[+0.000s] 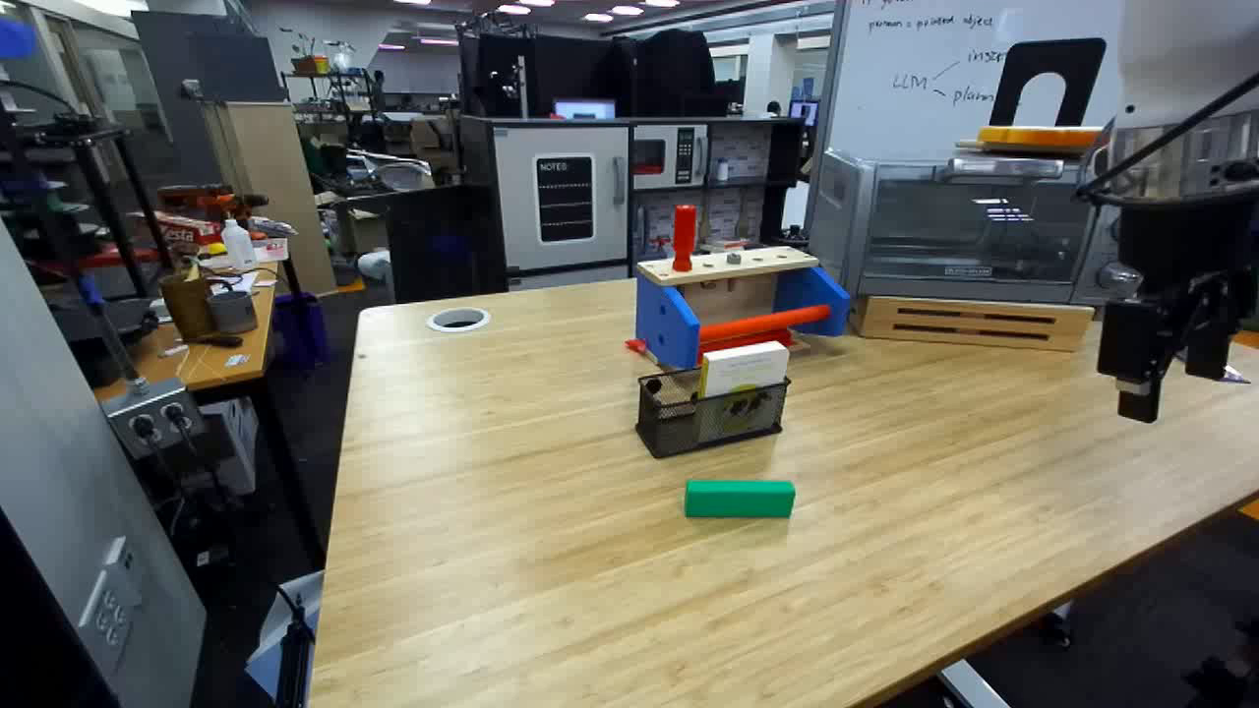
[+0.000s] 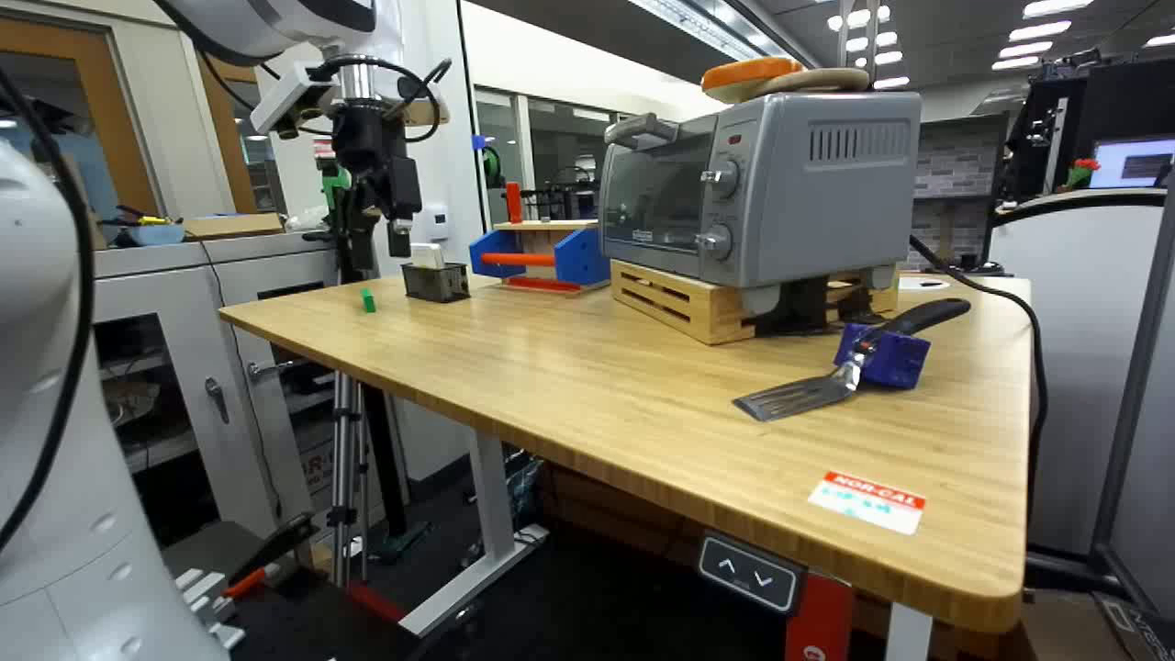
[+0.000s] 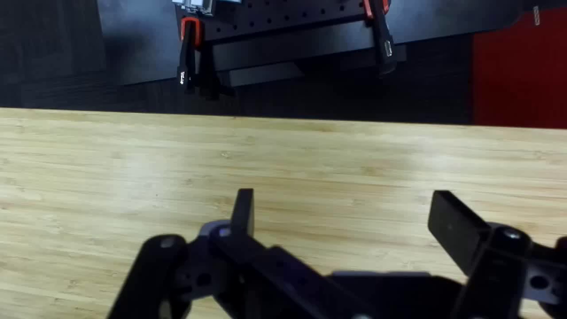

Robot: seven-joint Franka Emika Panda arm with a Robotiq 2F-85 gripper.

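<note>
My gripper is open above the bare wooden tabletop, its two black fingers wide apart with nothing between them. In exterior view 1 the gripper (image 1: 1170,383) hangs at the right, well away from the objects mid-table. A green block (image 1: 740,500) lies flat on the table. Behind it stands a black mesh basket (image 1: 711,423) with a white-and-yellow box (image 1: 746,372) upright in it. Farther back is a blue and wooden toolbox (image 1: 669,321) with a red bar across its front and a red peg (image 1: 684,238) standing on top.
A grey toaster oven (image 2: 832,187) sits on a wooden stand (image 2: 667,302). Near the far end, a spatula (image 2: 810,393) rests by a purple block (image 2: 900,362). The table's edge (image 3: 340,121) crosses the wrist view; the surface under my gripper is clear.
</note>
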